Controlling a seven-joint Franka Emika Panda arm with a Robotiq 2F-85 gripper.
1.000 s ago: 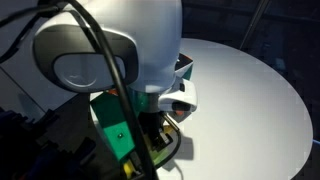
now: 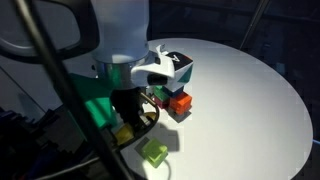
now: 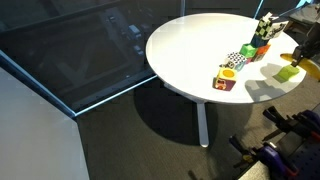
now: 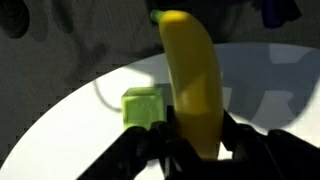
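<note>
A yellow banana-shaped object (image 4: pixel 193 70) stands out from my gripper in the wrist view. The dark fingers are shut on its near end, and its greenish tip points away over the dark floor past the table's edge. Beside it, a light green block (image 4: pixel 143 106) lies on the white table, apart from the fingers. From exterior view 1, the green block (image 2: pixel 154 152) sits near the table edge, and the yellow object (image 2: pixel 124 133) shows only partly below the gripper. At the right border of exterior view 2, the yellow object (image 3: pixel 309 67) is above the table near the green block (image 3: pixel 289 73).
A red block (image 2: pixel 180 102) and a white-and-dark box (image 2: pixel 178 68) stand behind the gripper. In exterior view 2, a checkered cube (image 3: pixel 238 61) and a yellow-and-red block (image 3: pixel 225 78) lie farther along the table. Much of the round white table (image 2: pixel 245 110) is clear.
In exterior view 1 my arm and gripper have moved left, toward the table edge, with the yellow object. The green block and red block are now less covered.
</note>
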